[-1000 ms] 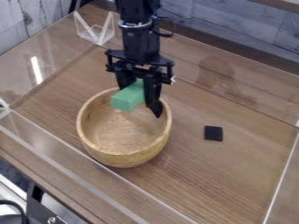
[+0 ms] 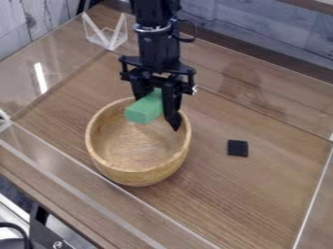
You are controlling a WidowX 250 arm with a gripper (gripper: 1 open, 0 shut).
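A black robot arm (image 2: pixel 155 44) reaches down from the top middle of the camera view. Its gripper (image 2: pixel 152 102) is shut on a mint-green object (image 2: pixel 144 109), held over the back part of a round tan wooden bowl (image 2: pixel 136 165). The right fingertip is plainly visible beside the green object, the left finger is partly hidden behind it, and whether it touches the bowl is unclear.
A small black square (image 2: pixel 237 148) lies on the light wooden table (image 2: pixel 247 199) to the right of the bowl. A white, translucent item sits at the left edge. The table right of the bowl and at the back left is mostly clear.
The gripper and green object have moved very slightly to the right; otherwise the scene looks the same.
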